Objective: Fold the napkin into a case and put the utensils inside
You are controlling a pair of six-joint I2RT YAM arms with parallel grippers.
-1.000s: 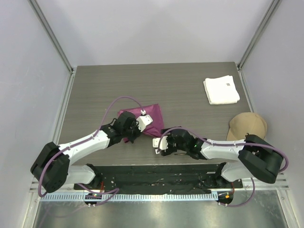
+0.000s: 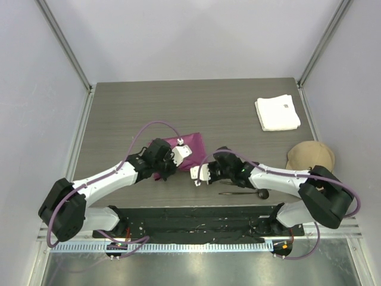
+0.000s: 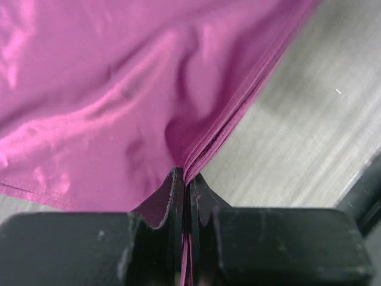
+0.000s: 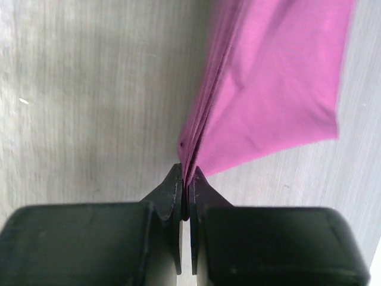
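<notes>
A magenta napkin (image 2: 192,143) lies on the table, partly covered by my left arm in the top view. My left gripper is shut on its folded edge, which runs up and to the right as a layered band. In the right wrist view, my right gripper is shut on another gathered part of the napkin (image 4: 274,101), whose edge stretches upward from the fingers. Dark-handled utensils, among them a spoon (image 2: 262,193), lie by the table's front edge, partly under the right arm.
A folded white cloth (image 2: 277,113) lies at the back right. A tan round object (image 2: 311,158) sits at the right edge beside the right arm. The back of the table (image 2: 178,101) is otherwise clear.
My right gripper moved slightly toward the back of the table, uncovering more of the spoon. The napkin's right side shifted a little with it. The left arm has stayed still.
</notes>
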